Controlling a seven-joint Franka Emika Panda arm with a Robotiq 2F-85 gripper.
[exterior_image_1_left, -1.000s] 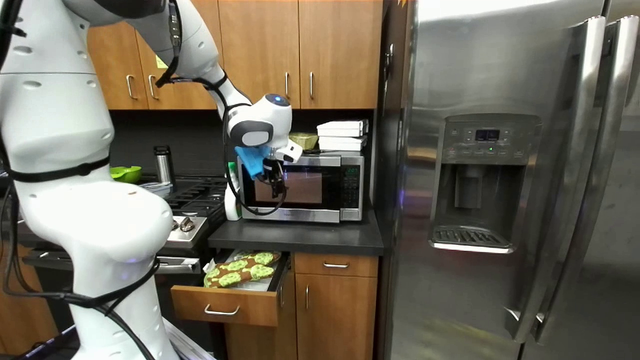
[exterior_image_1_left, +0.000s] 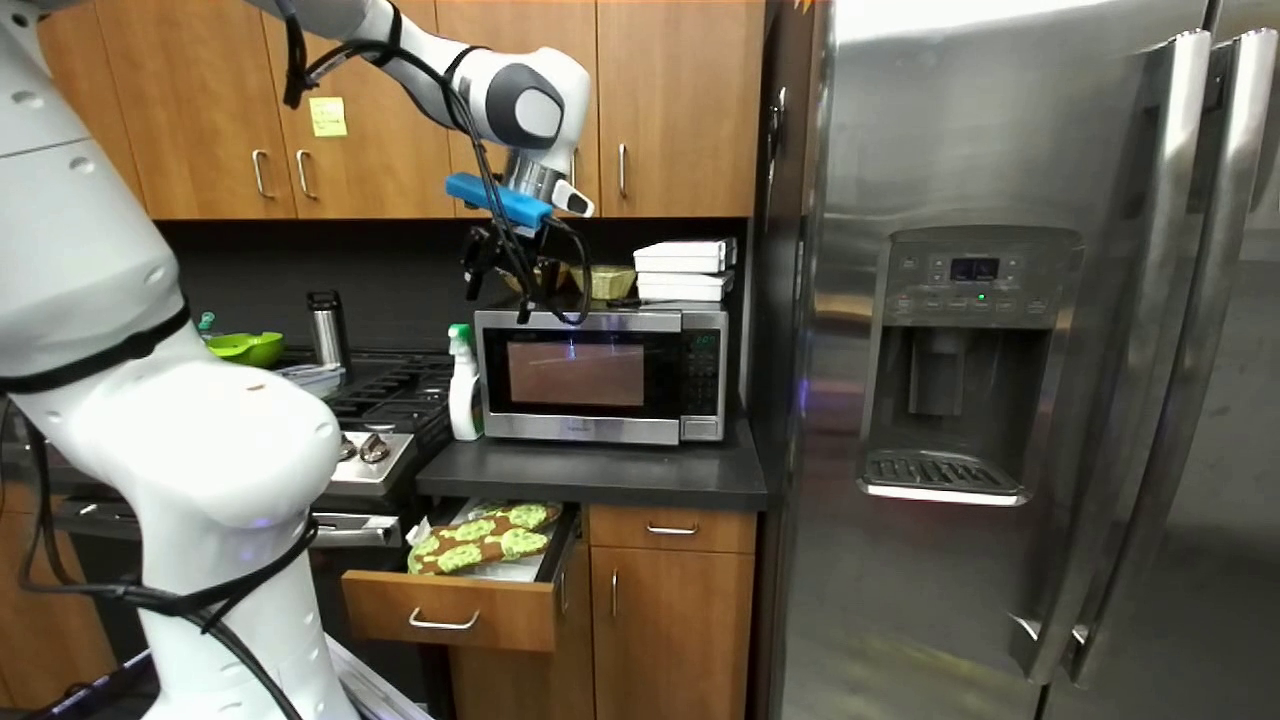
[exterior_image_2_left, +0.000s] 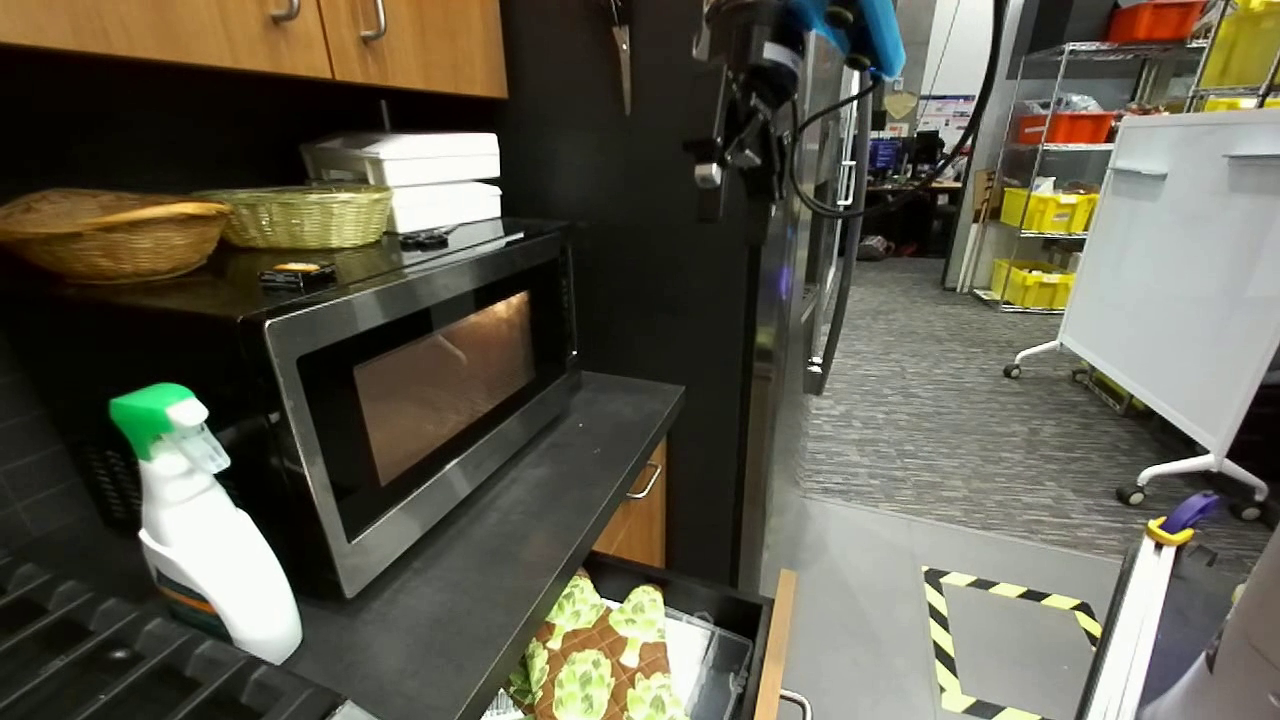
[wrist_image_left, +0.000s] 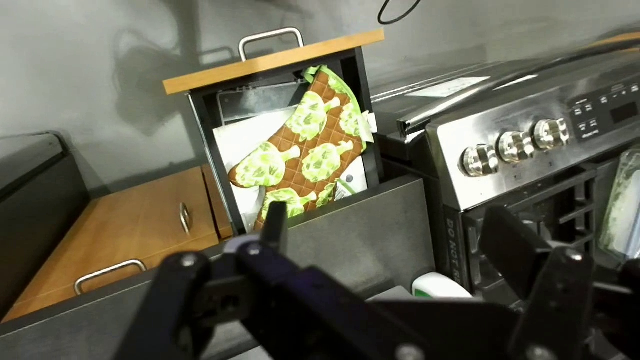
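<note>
A brown oven mitt with green artichoke print (wrist_image_left: 318, 135) lies in the pulled-out drawer (exterior_image_1_left: 450, 610). Wholly clear of it, my gripper (exterior_image_1_left: 513, 288) hangs high, in front of the microwave's (exterior_image_1_left: 600, 374) upper part in exterior view 1. In the wrist view my gripper is open, its two dark fingers wide apart with nothing held between them. Beneath it the counter edge and the drawer with the mitt show. Exterior view 2 shows the mitt (exterior_image_2_left: 588, 684) only in part, cut off by the frame's bottom.
A spray bottle with a green top (exterior_image_2_left: 216, 540) stands left of the microwave by the stove (wrist_image_left: 516, 144). Baskets (exterior_image_2_left: 300, 216) and white boxes (exterior_image_2_left: 444, 180) sit on the microwave. The counter (exterior_image_2_left: 516, 480) in front of the microwave is bare. The fridge (exterior_image_1_left: 1032, 564) stands to the right.
My gripper has risen from in front of the microwave door to about the height of its top, and the arm has drawn up and turned. Mitt and drawer look unmoved.
</note>
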